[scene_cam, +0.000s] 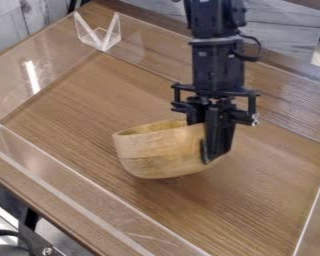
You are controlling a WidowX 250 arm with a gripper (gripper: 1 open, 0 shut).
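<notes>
My black gripper (203, 140) hangs from above at the middle of the camera view, shut on the near right part of a light wooden bowl (152, 152). The bowl is tilted; whether it touches the table beneath is hard to tell. The fingertips are partly hidden against the bowl.
The wooden table (69, 120) is mostly clear around the bowl, with free room left and right. A small clear plastic piece (99, 30) is at the back left. A black cable lies at the bottom left corner.
</notes>
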